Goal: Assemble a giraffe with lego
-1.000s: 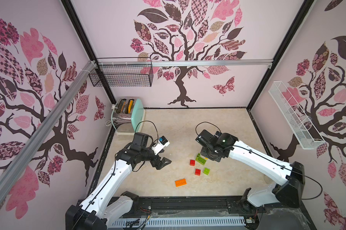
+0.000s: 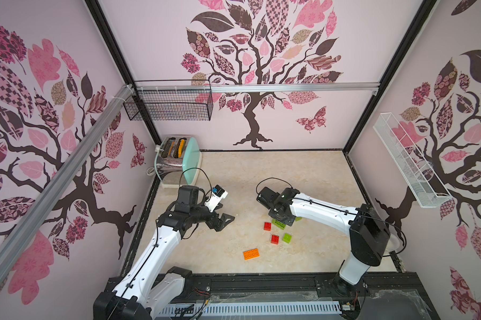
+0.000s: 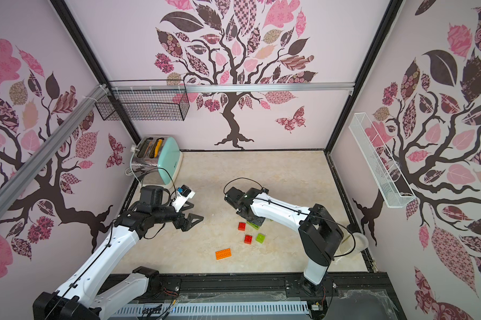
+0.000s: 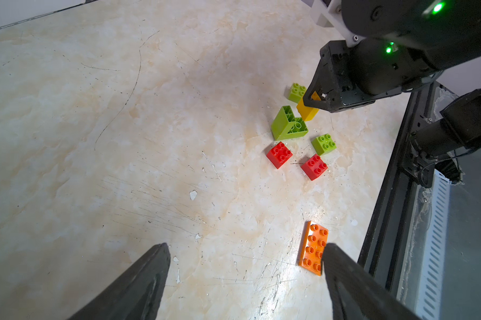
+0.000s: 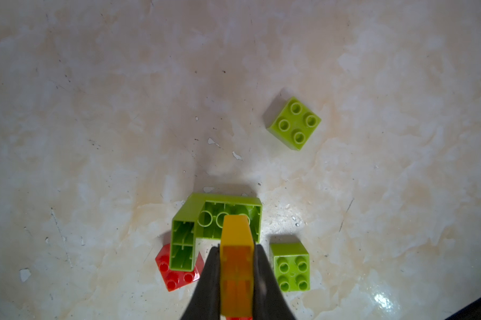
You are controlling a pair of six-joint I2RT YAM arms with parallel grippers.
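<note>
Between the fingers of my right gripper, which is shut, is a yellow-orange brick (image 5: 236, 234), held above the table. Below it lies a green L-shaped piece (image 5: 183, 237), its hollow openings facing up; in the right wrist view the brick covers part of it. Two small green bricks (image 5: 295, 123) (image 5: 290, 269) lie loose on either side. Two red bricks (image 4: 279, 154) (image 4: 314, 167) lie near the green piece. Farther toward the front lies a flat orange brick (image 4: 313, 248). My left gripper is open and empty over the table's left side.
A mint-green toaster-like box (image 2: 191, 157) stands at the back left corner. Above it hangs a black wire basket (image 2: 171, 104); a white wire shelf (image 2: 413, 160) hangs on the right wall. Bare tabletop (image 2: 235, 176) stretches behind the bricks.
My right gripper has moved left, and now hides more of the green L-shaped piece from above. The left arm has shifted slightly left. The loose bricks in view lie where they were.
</note>
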